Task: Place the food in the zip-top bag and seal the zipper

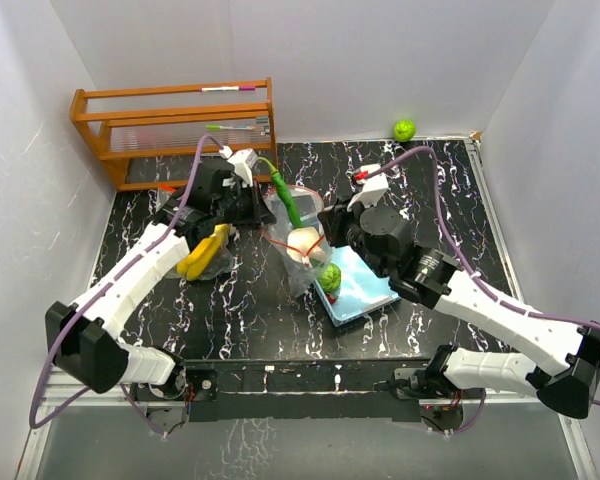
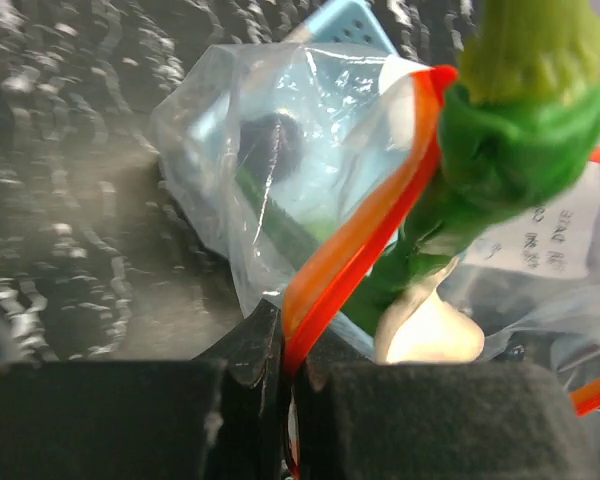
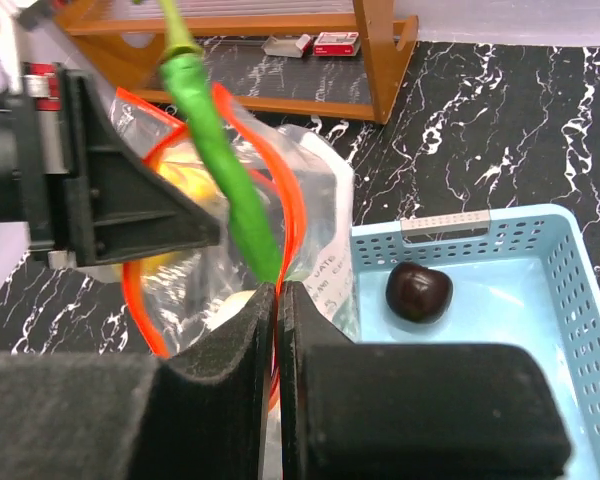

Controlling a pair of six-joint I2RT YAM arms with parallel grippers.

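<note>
A zip top bag [image 1: 301, 268] with orange zipper edges is held up between my grippers. A long green pepper [image 1: 284, 199] stands tilted in its mouth, above a pale item [image 1: 302, 240]. My left gripper is shut on one orange zipper edge, shown close in the left wrist view. My right gripper is shut on the opposite edge, by the bag's front. A dark purple round item [image 3: 418, 292] lies in the blue basket [image 3: 480, 220]; a green item [image 1: 330, 278] shows at the basket's left in the top view.
A second bag with bananas [image 1: 205, 255] lies at left. A wooden rack [image 1: 170, 135] stands at the back left, and a green ball [image 1: 404, 129] at the back right. The right side of the dark table is clear.
</note>
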